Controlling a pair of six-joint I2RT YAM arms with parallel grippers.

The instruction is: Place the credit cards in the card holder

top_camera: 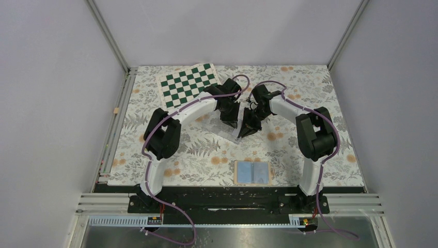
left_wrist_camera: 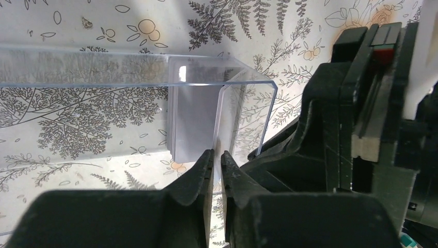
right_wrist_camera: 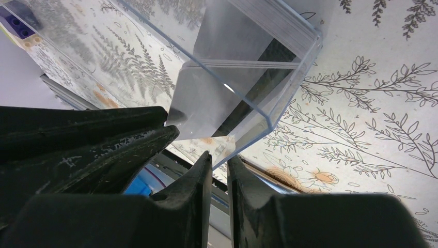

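Note:
The clear card holder (left_wrist_camera: 124, 75) lies on the patterned cloth in the middle of the table, mostly covered by both arms from above. Grey-white cards (left_wrist_camera: 193, 124) rest inside its end. Another pale card (left_wrist_camera: 221, 116) leans edge-up beside them, and my left gripper has its fingertips on either side of that card's edge, slightly apart. Whether they press on it cannot be told. My right gripper is shut on the holder's end corner. In the right wrist view the left fingers (right_wrist_camera: 155, 116) meet the corner of a card (right_wrist_camera: 199, 101) inside the holder.
A green-and-white checkered sheet (top_camera: 188, 84) lies at the back left. Near the front edge is a wood-framed tray (top_camera: 253, 182) with blue panels. The two gripper bodies are close together over the holder; cloth at the right and front is mostly free.

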